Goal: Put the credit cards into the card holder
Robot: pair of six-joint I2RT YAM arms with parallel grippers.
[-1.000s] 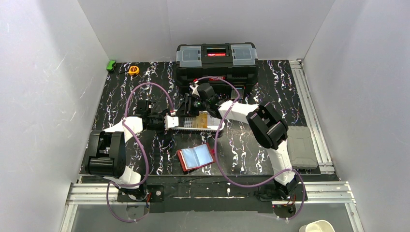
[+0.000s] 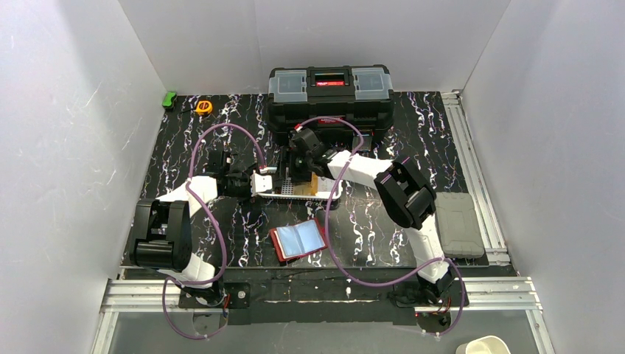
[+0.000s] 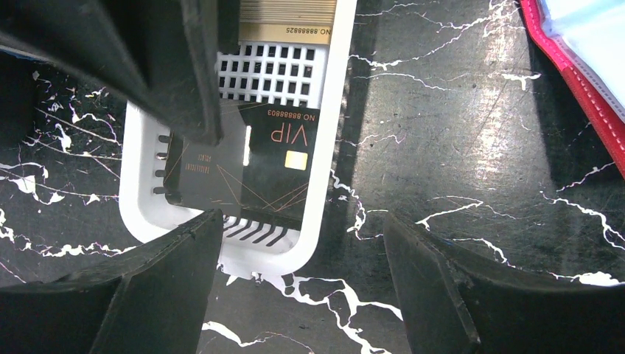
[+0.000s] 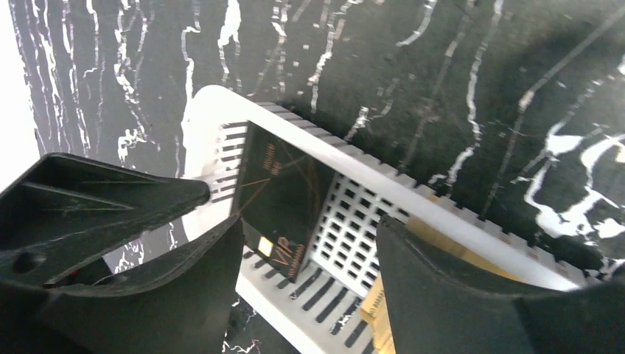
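Note:
A black VIP card (image 3: 276, 158) lies flat at the left end of the white basket (image 3: 335, 96). Farther along, gold cards (image 3: 287, 35) rest inside. Over the basket, my right gripper stands open, its fingers apart above the black card and the bare grid, holding nothing. One of its dark fingers (image 3: 199, 81) crosses the left wrist view above the card. My left gripper is open at the basket's end, nothing between its fingers. The red card holder (image 2: 298, 240) lies spread with clear sleeves in front of the basket.
Behind the basket stands a black toolbox (image 2: 330, 107), close to the right arm. A grey case (image 2: 458, 225) lies at the right. An orange tape measure (image 2: 203, 108) sits far left. Bare table surrounds the card holder.
My right gripper has come slightly toward the front, lower over the basket's left part. The left arm looks nearly still, and the card holder has not moved.

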